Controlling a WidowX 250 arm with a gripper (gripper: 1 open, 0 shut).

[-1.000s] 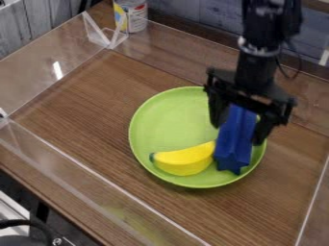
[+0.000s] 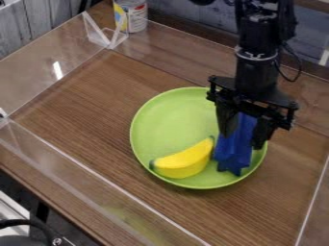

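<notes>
My black gripper (image 2: 252, 123) hangs over the right side of a round green plate (image 2: 167, 120), its fingers open around the upper part of a blue object (image 2: 234, 155) lying in the plate. The gripper partly hides that object; whether it touches it I cannot tell. A yellow banana-shaped object (image 2: 183, 159) lies at the plate's lower left.
The wooden table (image 2: 84, 125) is clear to the left and in front of the plate. A can (image 2: 130, 14) stands at the back left, with a white item (image 2: 100, 34) near it. A dark cable is at the lower left.
Compared with about a second ago, the gripper has come lower over the blue object and its arm stands more upright. The plate looks almost unmoved, but the yellow object has turned slightly.
</notes>
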